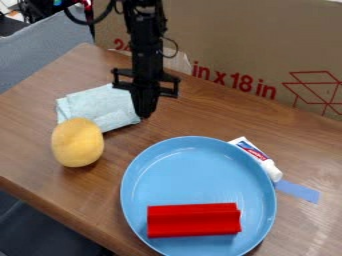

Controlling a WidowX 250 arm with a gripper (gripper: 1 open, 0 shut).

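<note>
My black gripper (146, 100) is low at the right end of a light blue-grey cloth (88, 106) on the wooden table; its fingertips look shut, and whether any cloth is between them is unclear. A yellow rounded object (78, 141) sits in front of the cloth. To the right, a blue plate (156, 177) holds a red bar-shaped object (194, 219).
A white tube (257, 158) lies behind the plate's right side, beside a strip of blue tape (301, 191). A cardboard box (267, 50) stands along the back. The table's left edge drops to a dark area. Bare table lies at right.
</note>
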